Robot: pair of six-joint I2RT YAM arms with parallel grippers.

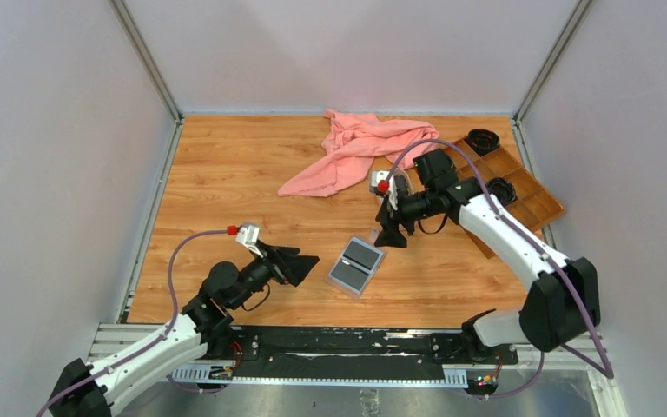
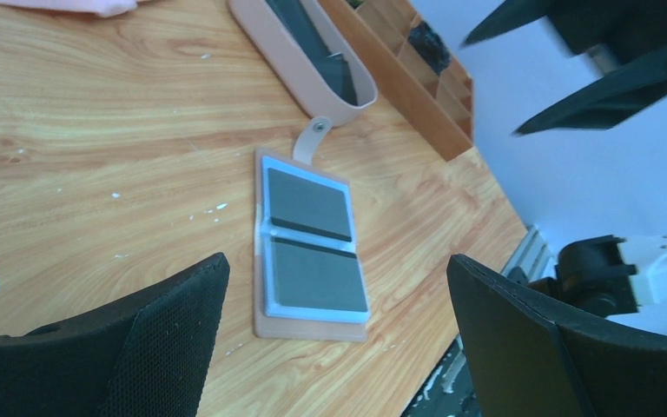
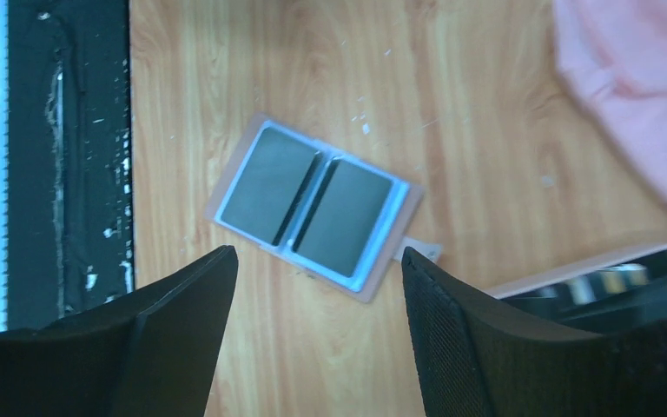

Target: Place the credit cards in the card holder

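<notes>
The card holder (image 1: 356,266), with two dark panels, lies open and flat on the table between the arms. Its strap with a snap (image 2: 313,139) sticks out at one end, towards a pale pink box (image 2: 300,80) that contains dark cards (image 2: 337,76). In the right wrist view the box's cards (image 3: 612,282) are blurred at lower right. My left gripper (image 1: 309,266) stands open, left of the holder, nothing between its fingers. Just beyond the holder's far right corner, my right gripper (image 1: 385,240) is open and empty, above the table. From the top, the right arm hides much of the box.
A crumpled pink cloth (image 1: 360,152) lies at the back. The wooden compartment tray (image 1: 534,195) with black coiled cables (image 1: 500,190) stands at the right, partly beneath the right arm. Bare table stretches over the left and left back.
</notes>
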